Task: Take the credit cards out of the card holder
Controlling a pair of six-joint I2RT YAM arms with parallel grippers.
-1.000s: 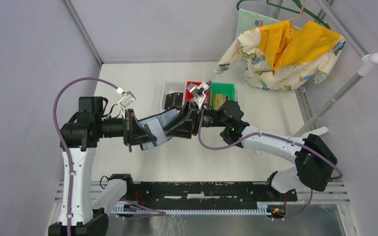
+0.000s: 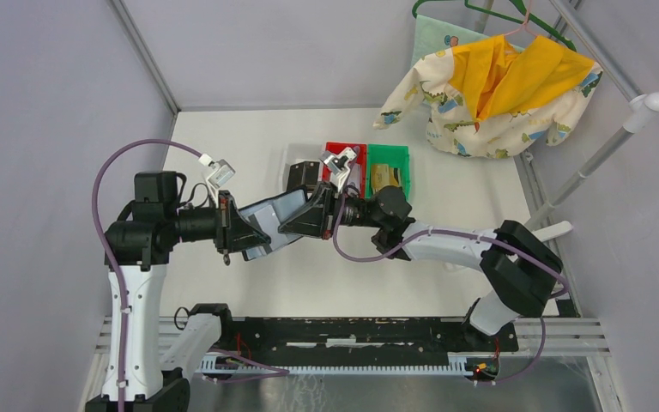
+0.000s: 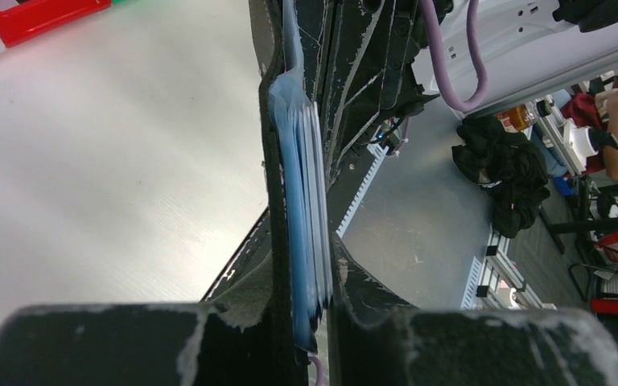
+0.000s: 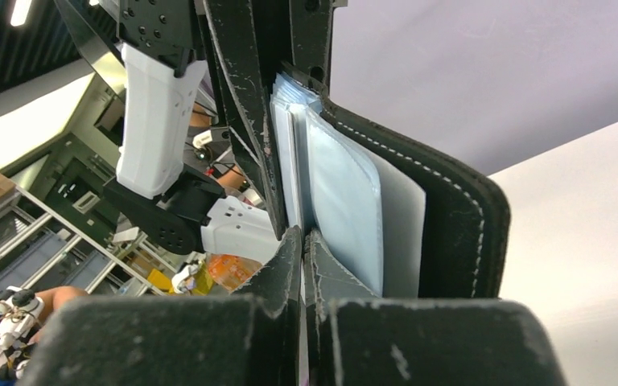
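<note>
The card holder (image 2: 285,207) is held up above the table, its black cover opened and its bluish clear sleeves showing. My left gripper (image 2: 266,242) is shut on its lower left part. In the left wrist view the stack of sleeves (image 3: 302,189) stands edge-on between that gripper's fingers. From the right, my right gripper (image 2: 282,230) reaches in over the sleeves. The right wrist view has its fingertips together right at the sleeve edges (image 4: 342,189), beside the stitched black cover (image 4: 460,217); nothing clear shows between them. Whether any card sits inside the sleeves cannot be made out.
Behind the grippers stand a clear bin with a dark wallet (image 2: 303,176), a red bin (image 2: 346,147) and a green bin (image 2: 406,163) holding a tan item. Clothes (image 2: 493,99) hang at the back right. The table's front (image 2: 343,287) is clear.
My right gripper has moved left and slightly down, further over the sleeves, its arm swinging left too. The left gripper and the holder have stayed almost still.
</note>
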